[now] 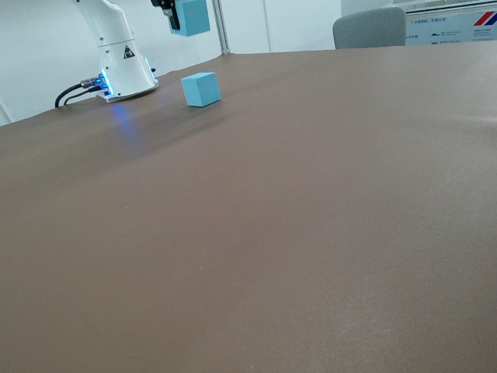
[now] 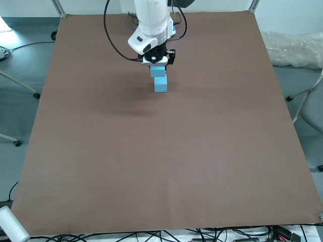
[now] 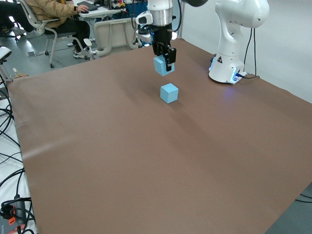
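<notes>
My gripper point(image 3: 164, 57) is shut on a light blue cube point(image 3: 161, 68), held in the air above the brown table point(image 3: 161, 161); in the top view the held cube point(image 1: 192, 15) is at the upper edge. A second light blue cube point(image 3: 169, 93) rests on the table below and slightly nearer the right camera. In the left view the held cube point(image 2: 157, 71) appears just above and partly in front of the resting cube point(image 2: 160, 84), with the gripper point(image 2: 158, 63) over it.
The white robot base point(image 1: 128, 74) stands at the table's edge with cables. Most of the tabletop is bare. Chairs, a seated person and cable bundles are outside the table.
</notes>
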